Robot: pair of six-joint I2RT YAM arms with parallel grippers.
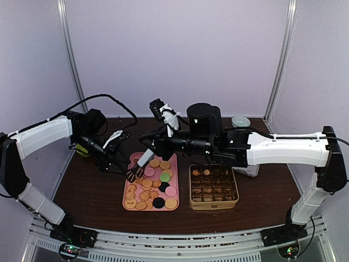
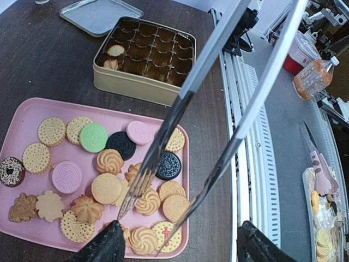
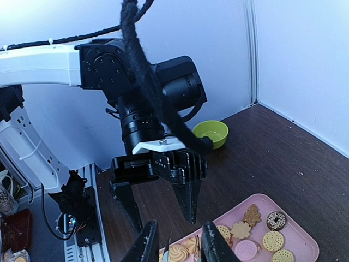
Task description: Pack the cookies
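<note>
My right gripper (image 1: pixel 151 151) is shut on a pair of tongs (image 1: pixel 144 159) with white handles and dark tips. The left wrist view shows the tongs (image 2: pixel 241 132) close up, their slotted ends apart over the tray with no cookie between them. Beneath lies the pink tray (image 1: pixel 127 188), covered with several cookies: a green one (image 2: pixel 94 137), pink, black and golden ones. Left of the tray, my left gripper stands open and empty. The gold tin (image 1: pixel 214 206) holds two small cookies (image 2: pixel 115 51) in its back left compartments; the others look empty.
A silver flat lid (image 2: pixel 101 15) lies behind the tin, near a white bowl (image 1: pixel 240 121). A green bowl (image 3: pixel 211 131) stands at the back left. Bare dark table (image 1: pixel 92 199) is free left of the tray and in front.
</note>
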